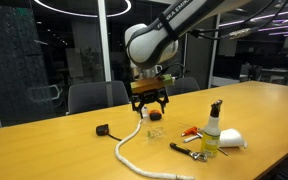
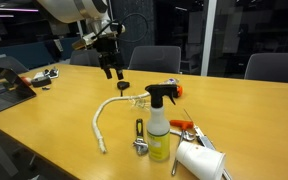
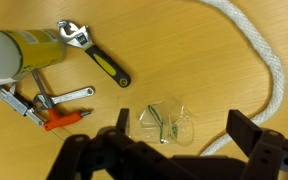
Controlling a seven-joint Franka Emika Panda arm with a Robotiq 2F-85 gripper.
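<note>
My gripper (image 1: 150,106) hangs above the table with its fingers open and nothing between the fingers. In the wrist view, a clear, crinkled plastic piece (image 3: 166,122) with thin green marks lies on the table below the gap between the fingertips. The same clear piece (image 1: 155,133) appears under and slightly right of the gripper in exterior view 1. A white rope (image 3: 268,62) curves along the right of the wrist view.
A spray bottle (image 2: 158,128), white cup (image 2: 200,158), adjustable wrench (image 3: 94,54) and red-handled tool (image 3: 64,119) cluster to one side. A black object (image 1: 106,131) lies left of the rope, an orange-and-black one (image 1: 155,115) behind. The table's far left (image 1: 34,150) is clear in exterior view 1.
</note>
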